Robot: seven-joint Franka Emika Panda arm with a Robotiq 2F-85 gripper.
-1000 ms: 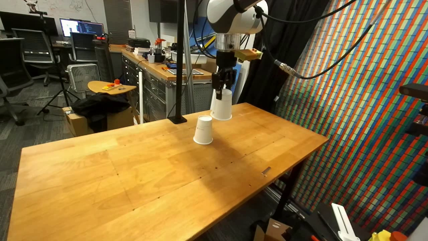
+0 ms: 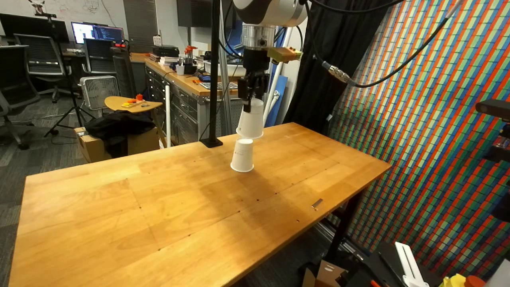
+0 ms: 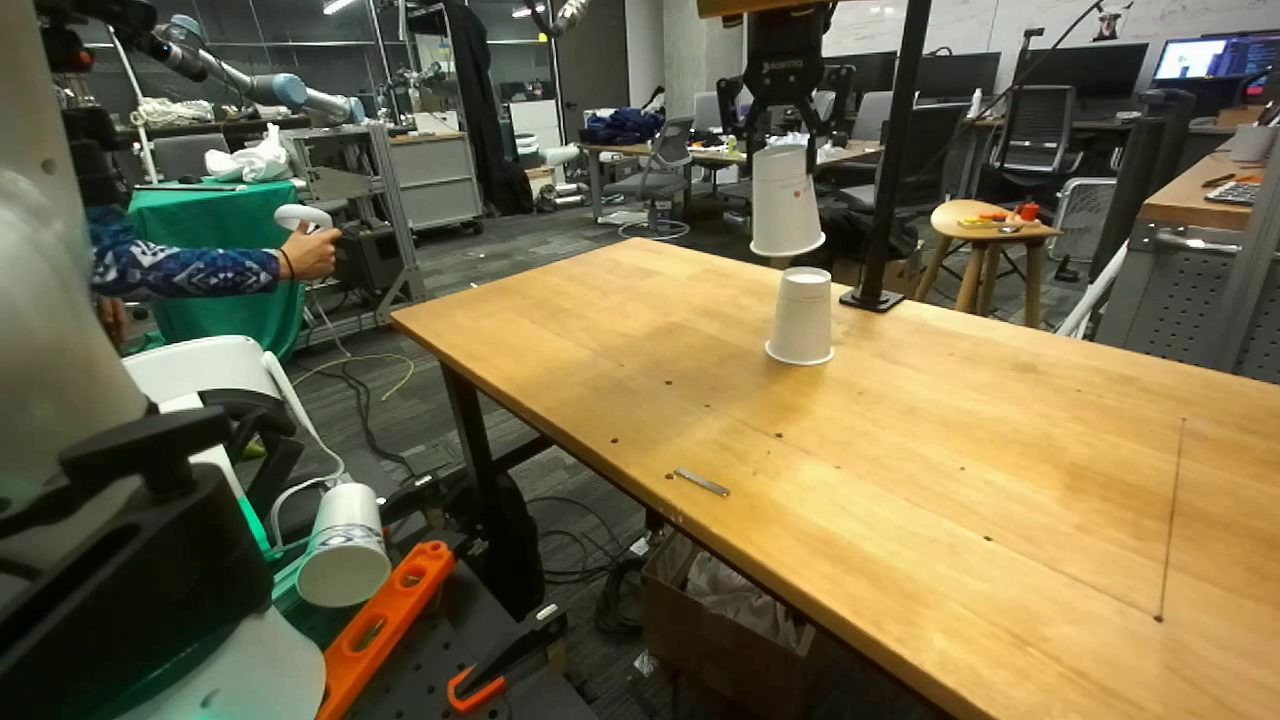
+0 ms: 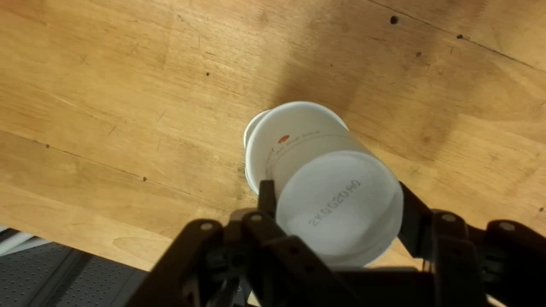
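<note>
My gripper is shut on an upside-down white paper cup (image 3: 785, 204), one finger (image 4: 266, 197) on either side near its closed base. The held cup hangs clear of the table, mouth downward and slightly tilted. Beneath it, a second white cup (image 2: 242, 155) stands upside down on the wooden table (image 2: 157, 205). From both exterior views the upper cup's rim appears just above the lower cup's base, and a gap shows between them in exterior view 2. In the wrist view the held cup hides most of the lower cup (image 4: 251, 128), leaving a sliver of rim.
A black post (image 2: 210, 142) rises from the table's far edge, close to the cups. Near the opposite edge lies a small metal strip (image 3: 701, 482). Most of the tabletop is bare.
The held cup has moved left and slightly up in exterior view 1, from behind and right of the standing cup to above it. The standing cup has stayed put.
</note>
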